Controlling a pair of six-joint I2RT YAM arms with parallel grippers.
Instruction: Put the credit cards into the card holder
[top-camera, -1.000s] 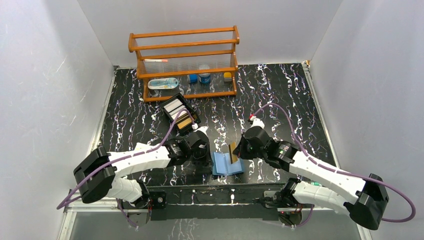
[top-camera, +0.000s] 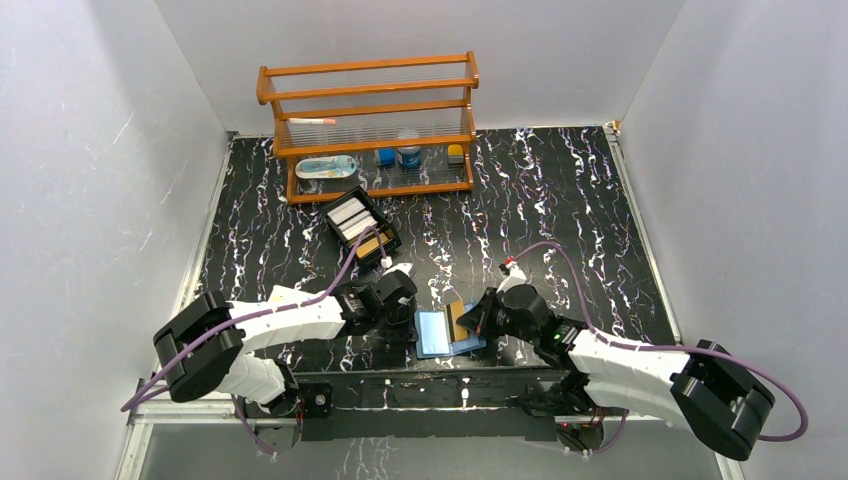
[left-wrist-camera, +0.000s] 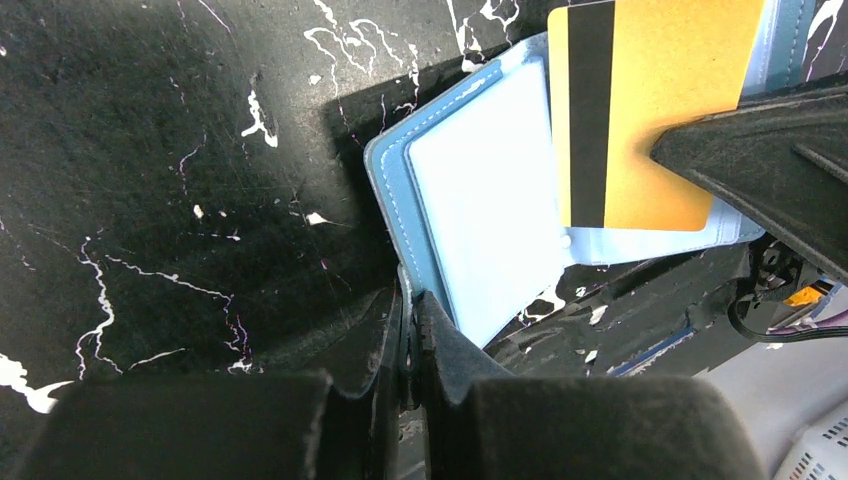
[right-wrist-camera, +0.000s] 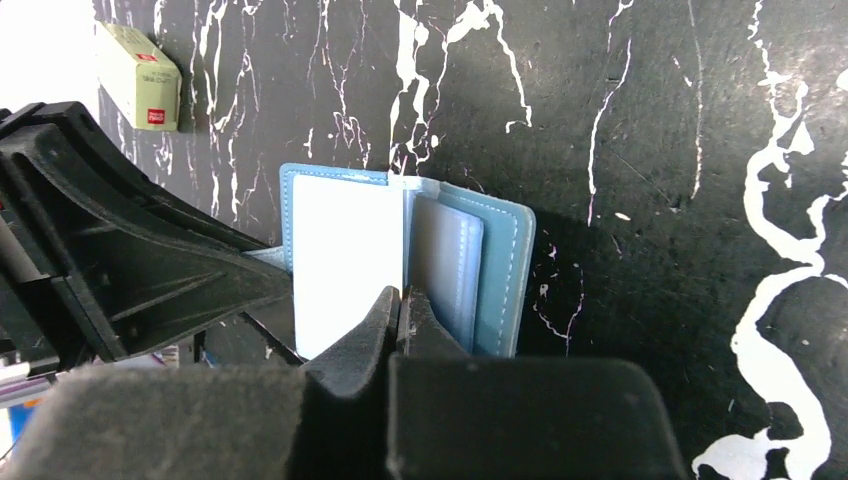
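Observation:
The light-blue card holder lies spread open at the front of the table, with a white inner panel. My left gripper is shut on its left edge. A gold card with a black stripe stands over the right half, pinched by my right gripper, which is shut on it. From the right wrist the card shows only as a thin edge. Whether the card's lower edge is inside a pocket I cannot tell. In the top view, the card is between both arms.
A black box of white and gold cards sits behind the left arm. At the back stands a wooden rack with several small items. The table's right rear is clear; its front edge runs close below the holder.
The right gripper has come down and toward the front with the gold card, which now overlaps the holder more. The holder and left gripper have shifted slightly left.

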